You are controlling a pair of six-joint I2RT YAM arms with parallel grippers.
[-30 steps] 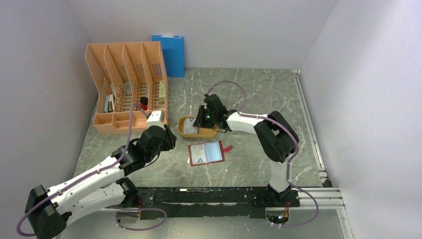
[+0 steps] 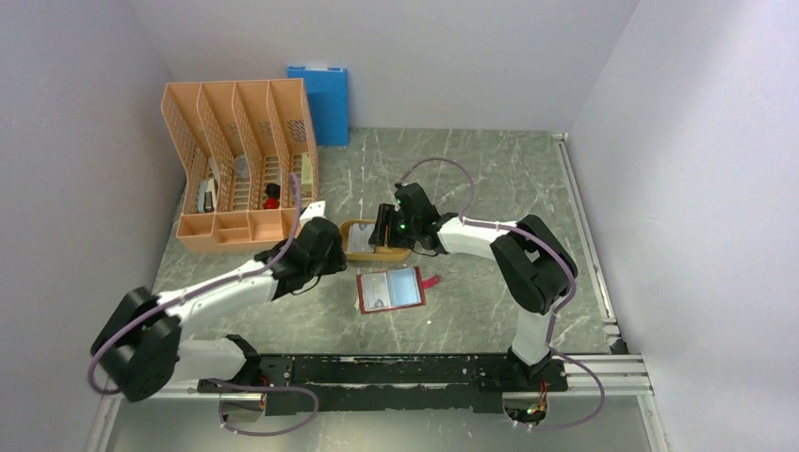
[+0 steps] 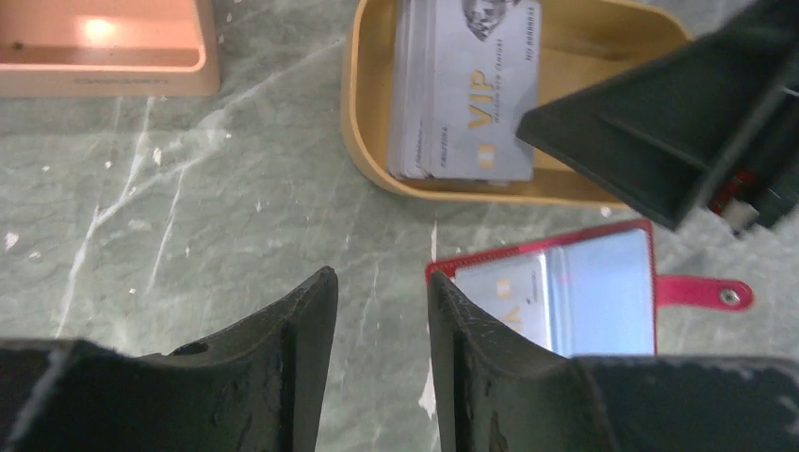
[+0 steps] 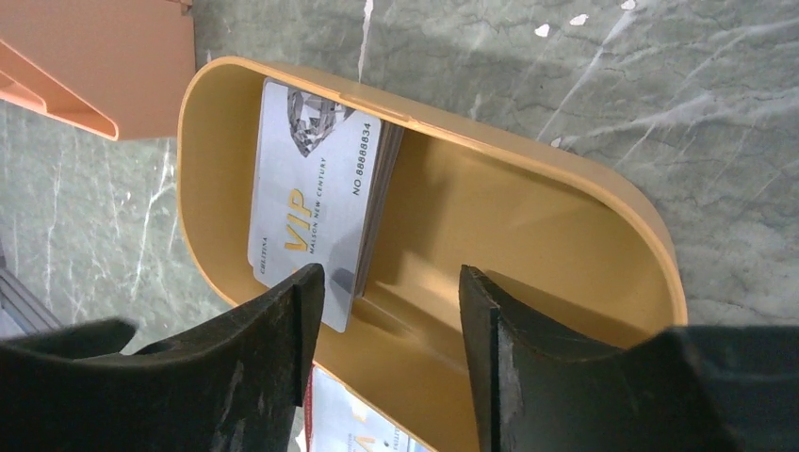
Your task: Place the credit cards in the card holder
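Note:
A stack of white VIP cards (image 4: 306,188) leans in the left end of the tan oval tray (image 4: 556,160). Below the tray lies the card holder (image 2: 404,288), opened flat, with a card (image 2: 375,291) in its left side and a clear bluish pocket on its right. My right gripper is over the tray, fingers spread, with nothing held; one finger appears close to the cards' lower right edge, though I cannot tell if it touches. My left gripper stands open and empty over the table, left of the card holder.
An orange divided rack (image 2: 240,221) fills the back left, with a blue panel (image 2: 325,108) behind it. Both grippers are near the tray, so space between them is tight. The right part of the table (image 2: 509,169) is clear.
My left arm has swung up and to the right, toward the tray. The right gripper shifted slightly right, and its fingers now look wider apart. Tray and card holder have stayed put.

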